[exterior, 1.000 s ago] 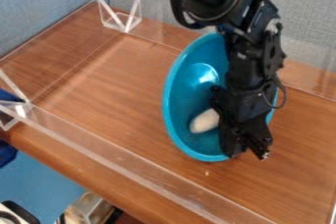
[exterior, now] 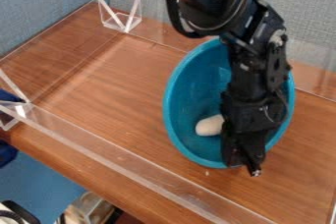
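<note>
A bright blue oval bowl (exterior: 186, 100) stands on the wooden table on the right side. A pale, white elongated object (exterior: 207, 125) lies inside it. My black gripper (exterior: 245, 164) reaches down over the bowl's right side, its tip low at the near rim and hiding much of that part of the bowl. Its fingers are too dark and overlapped to tell how they stand.
Bare wood (exterior: 98, 85) fills the left of the table. Clear triangular brackets stand at the back left and left edge. A clear barrier runs along the front. Dark blue items and clutter sit off the table at lower left.
My gripper has shifted slightly right and toward the front, and the bowl has moved slightly with it.
</note>
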